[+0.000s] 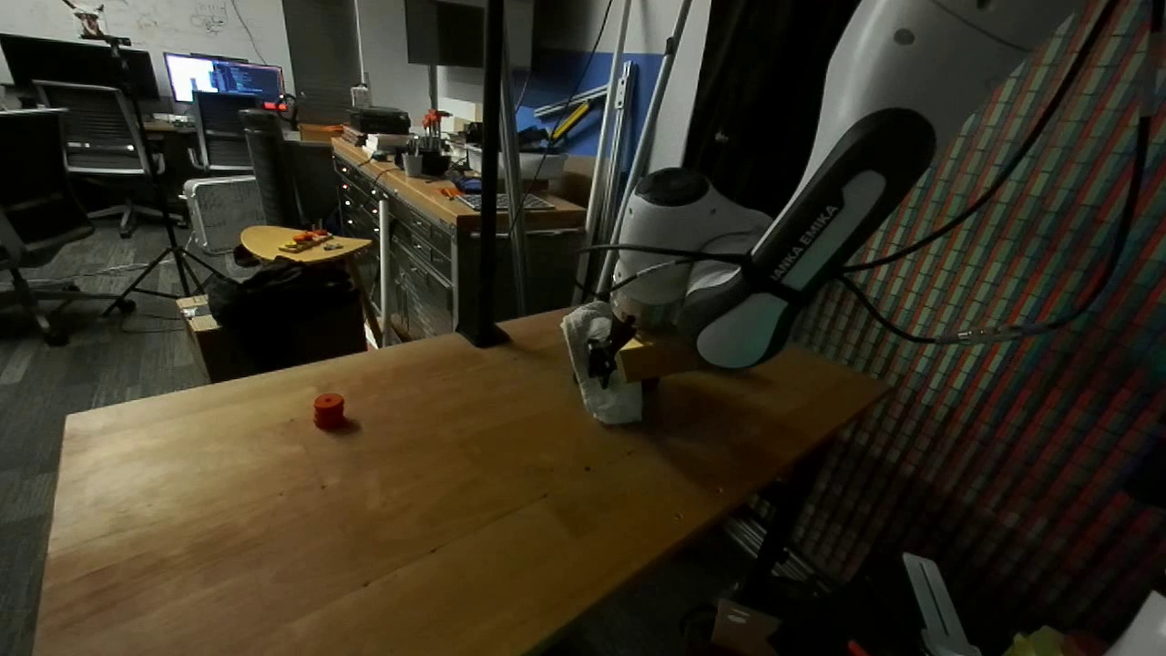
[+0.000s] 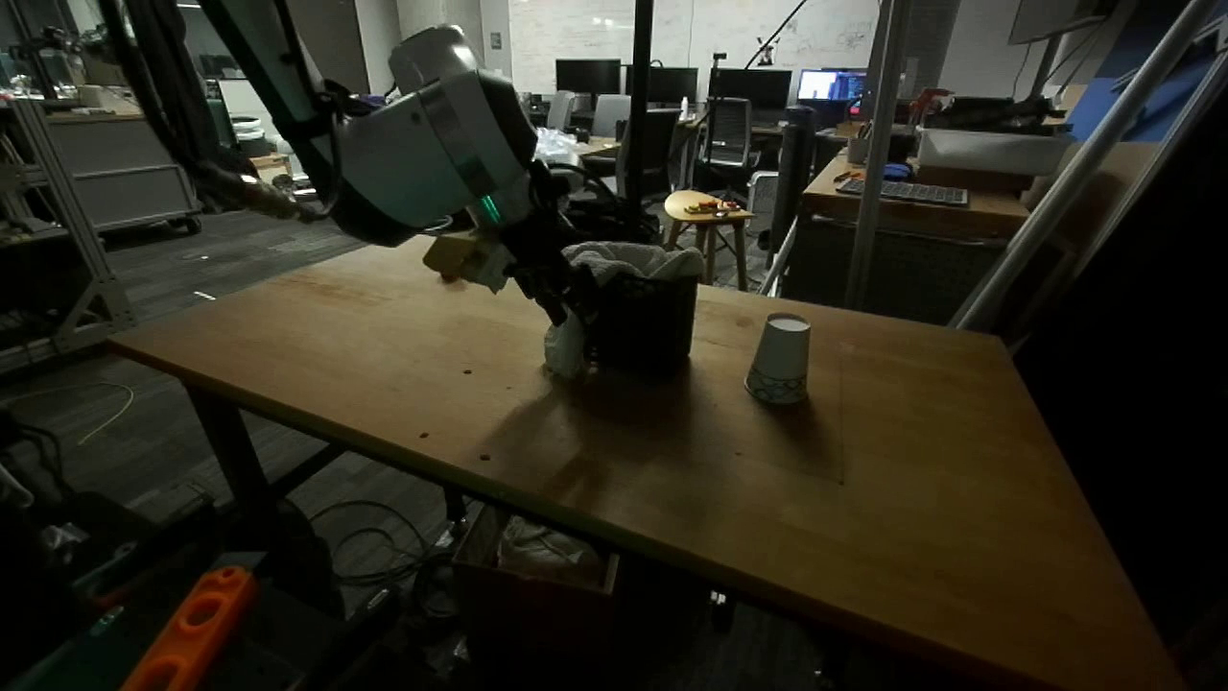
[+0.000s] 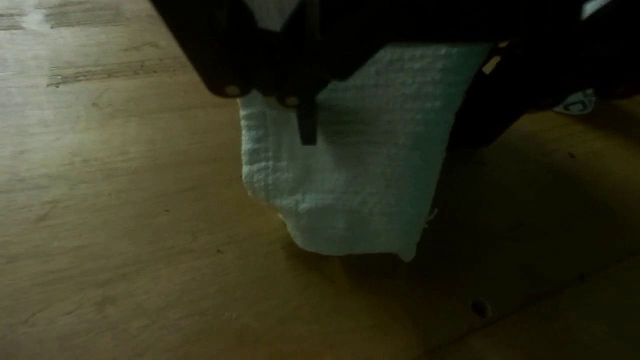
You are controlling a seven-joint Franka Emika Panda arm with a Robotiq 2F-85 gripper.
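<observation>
A pale cloth (image 3: 360,180) hangs down the side of a black basket (image 2: 647,322) and also lies over its top. My gripper (image 1: 614,359) is at the draped cloth, low over the table. Its fingers look part open in the wrist view, with one dark finger (image 3: 307,126) in front of the cloth and the other side dark at the cloth's right edge. Whether the cloth is pinched cannot be told. A white paper cup (image 2: 779,363) stands upside down beside the basket; the arm hides it in exterior view 1.
A small red stacked object (image 1: 329,411) sits on the wooden table (image 1: 437,492), well away from the basket. Bare tabletop spreads between them and toward the front edge. A dark upright post (image 1: 488,219) rises at the table's back edge.
</observation>
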